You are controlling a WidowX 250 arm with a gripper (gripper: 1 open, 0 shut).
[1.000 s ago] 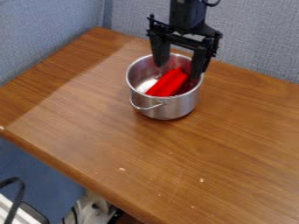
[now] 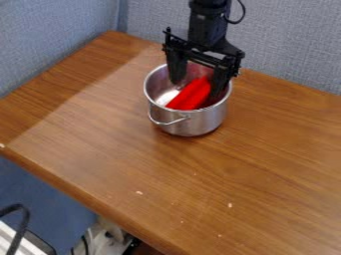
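A silver metal pot [image 2: 188,120] with a wire handle stands on the wooden table [image 2: 120,189]. Inside it lies a long red object [image 2: 189,95], tilted along the pot's inside. My black gripper [image 2: 197,70] hangs over the pot from above, open, its fingers reaching down to the rim level around the upper part of the red object. Whether they touch it, I cannot tell.
Grey padded walls [image 2: 292,42] border the table at the back and left. The table is bare to the right, left and front of the pot. Cables and white hardware lie off the table at the lower left.
The pot and red object look almost unchanged.
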